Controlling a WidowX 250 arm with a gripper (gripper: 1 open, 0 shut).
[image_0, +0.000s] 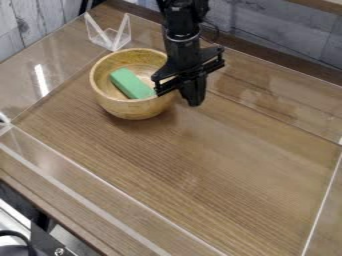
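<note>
A black robot arm with its gripper (179, 84) reaches down from the top centre to the right side of a round wooden bowl (110, 106). A green block (131, 84) lies inside the bowl, left of the gripper. The fingers are small and dark; whether anything is between them is hard to tell.
The wooden table (201, 180) is bare to the right and in front of the bowl. A clear plastic object (110, 30) stands at the back left, and another clear item sits at the left edge.
</note>
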